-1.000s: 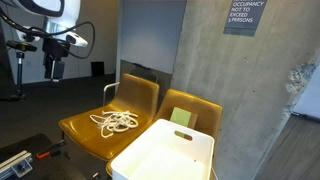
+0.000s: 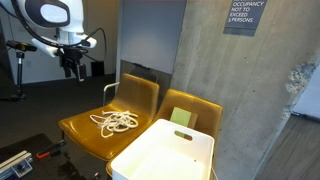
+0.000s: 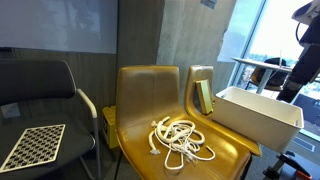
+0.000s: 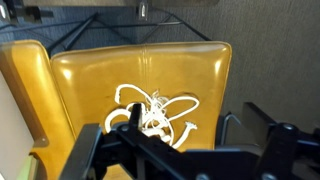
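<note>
A bundle of white rope [image 2: 115, 122] lies loosely coiled on the seat of the mustard-yellow chair [image 2: 85, 128]. The wrist view looks down on this rope [image 4: 150, 118], with loops spread over the seat. Up at the left in exterior view 1, my gripper [image 2: 75, 70] hangs above the chair's near side, well clear of the rope. In the wrist view the gripper's dark fingers [image 4: 92, 140] stand wide apart along the bottom, open, with nothing held. Part of the rope is hidden behind the gripper body.
A white bin [image 2: 165, 155] stands in front of a second yellow chair, where a greenish-tan block [image 2: 183, 117] rests against the backrest. A dark armchair [image 3: 45, 115] holds a checkered board [image 3: 33, 147]. The rope chair's backrest [image 3: 152, 92] rises behind the seat.
My gripper has shifted a little to the right in exterior view 1, toward the chair. The rope, bin and chairs have stayed put.
</note>
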